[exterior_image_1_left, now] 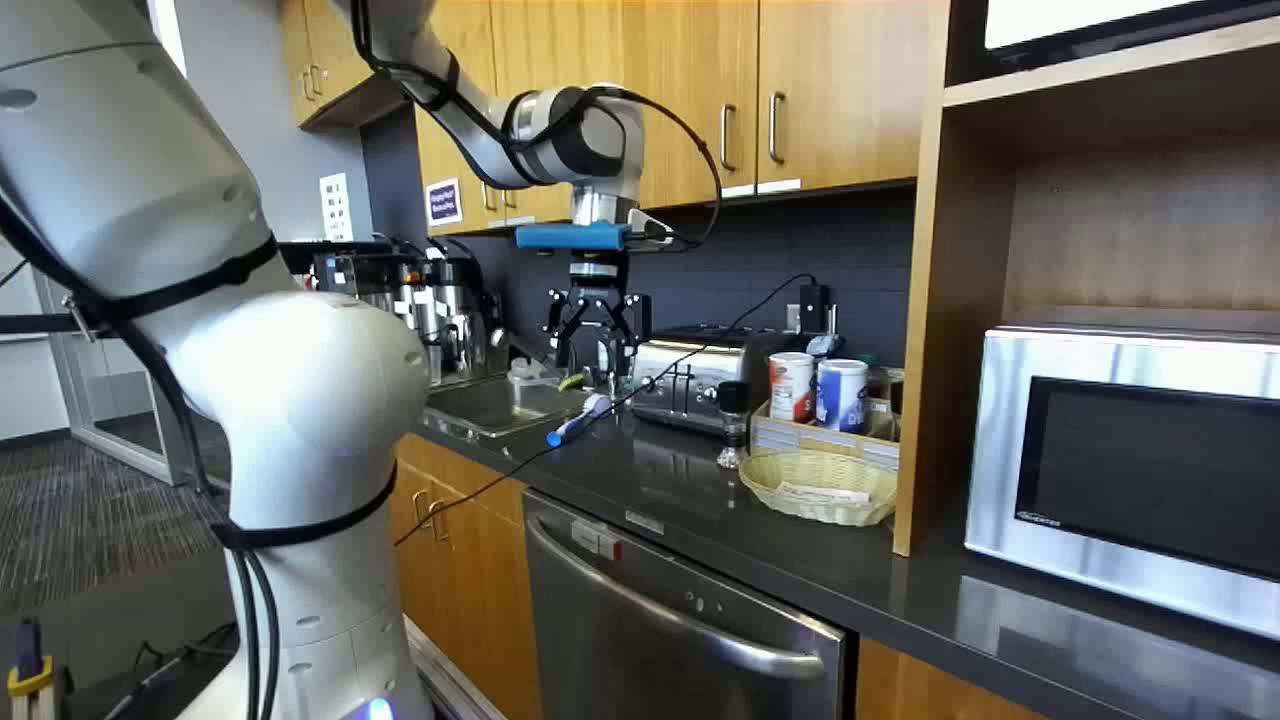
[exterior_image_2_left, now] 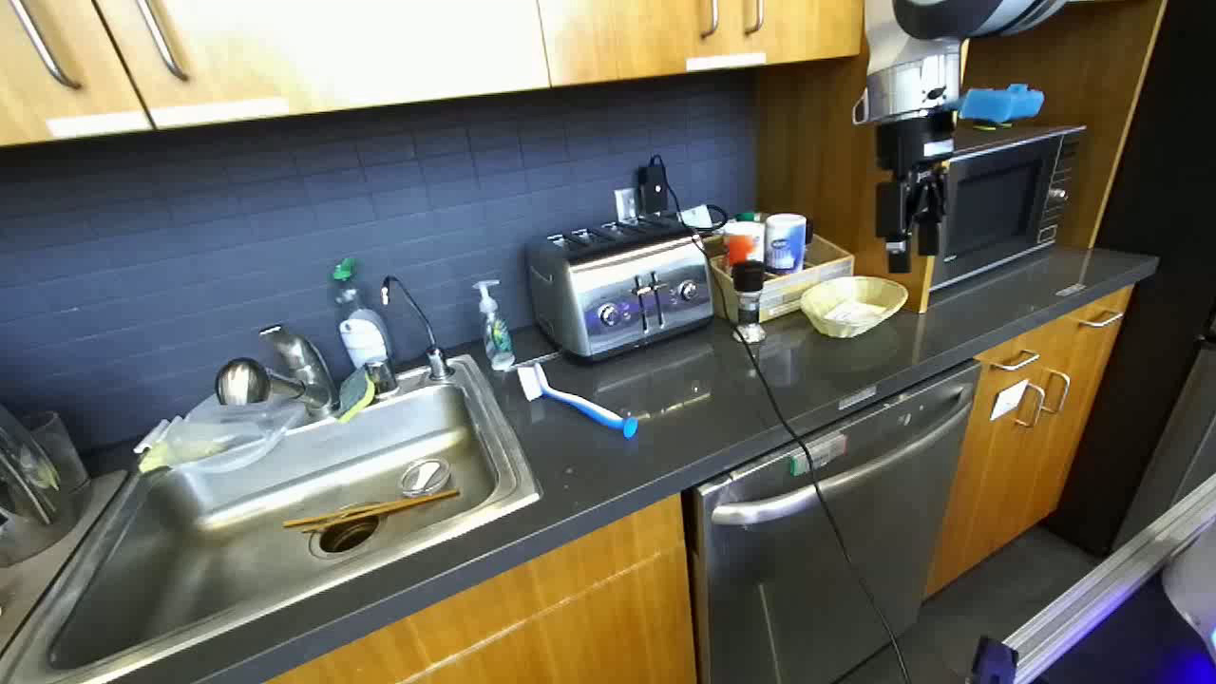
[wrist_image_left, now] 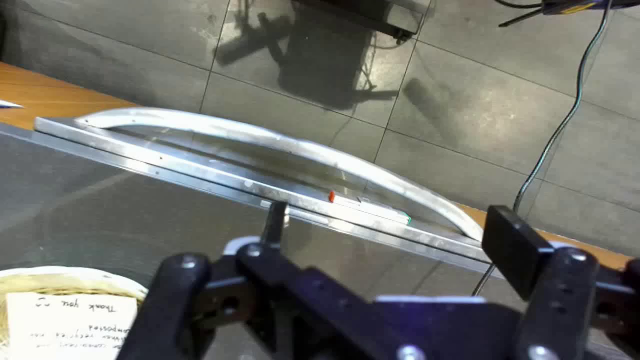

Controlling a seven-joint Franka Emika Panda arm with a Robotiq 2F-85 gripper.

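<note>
High over the dark counter, near its front edge, my gripper stands open, its fingers wide apart in the wrist view with the counter, dishwasher edge and floor in sight, and the basket with its note at lower left. In the first exterior view the gripper [exterior_image_1_left: 591, 360] hangs pointing down in front of the toaster. The second exterior view has the gripper [exterior_image_2_left: 915, 245] above the right part of the counter, seen in front of the microwave. A blue-handled brush with white bristles [exterior_image_2_left: 584, 407] lies on the counter between sink and toaster. The yellow basket [exterior_image_2_left: 826, 323] holds a handwritten note [wrist_image_left: 69, 327].
Along the wall stand a silver toaster [exterior_image_2_left: 627, 291], a dark-topped grinder [exterior_image_2_left: 748, 298] and a box of canisters [exterior_image_2_left: 829, 268]. Chopsticks [exterior_image_2_left: 376, 509] lie in the sink [exterior_image_2_left: 519, 479]. A black cable [exterior_image_2_left: 787, 422] crosses the counter. The dishwasher handle [wrist_image_left: 300, 147] juts out in front.
</note>
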